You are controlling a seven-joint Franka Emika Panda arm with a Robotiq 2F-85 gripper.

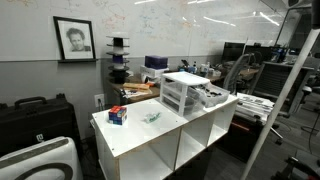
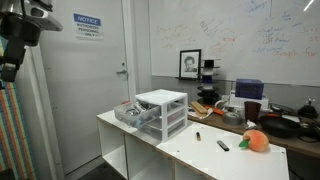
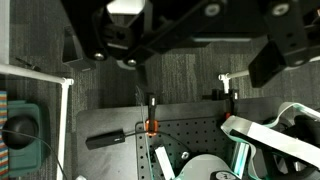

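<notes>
In the wrist view my gripper stands open, its two dark fingers well apart and nothing held between them. Beneath it lie a perforated dark plate, cables and floor. Part of the dark arm hangs at the upper left of exterior view 2, away from the white shelf's top. On that top stand a clear-fronted drawer unit and a wire-like basket or bin. A red and blue box and a small pale green item lie toward its near end. An orange round object shows in exterior view 2.
The white shelf top has bare room around the small items. Behind it, a wooden counter holds a dark pot and other goods. A white pole crosses the right of exterior view 1. A closed door stands at the back.
</notes>
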